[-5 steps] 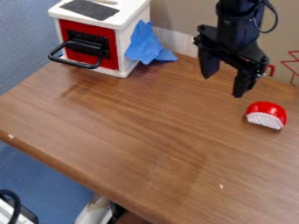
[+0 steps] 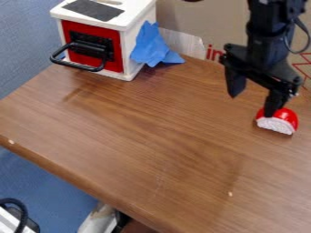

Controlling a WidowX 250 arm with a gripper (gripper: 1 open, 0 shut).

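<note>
My black gripper point(image 2: 255, 93) is at the right of the view, its fingers hanging spread apart and open. Its right finger point(image 2: 275, 102) reaches down to a small red object with a white bristled front point(image 2: 275, 126), which lies on the wooden table point(image 2: 134, 146). Whether the finger touches it I cannot tell.
A white toy oven point(image 2: 136, 18) with a red front and black handle stands at the back left, a blue cloth point(image 2: 153, 50) beside it. The middle and front of the table are clear. The table's left edge runs diagonally over a blue floor.
The gripper has moved right and down, from above and left of the red object to right over it. The red object looks unmoved.
</note>
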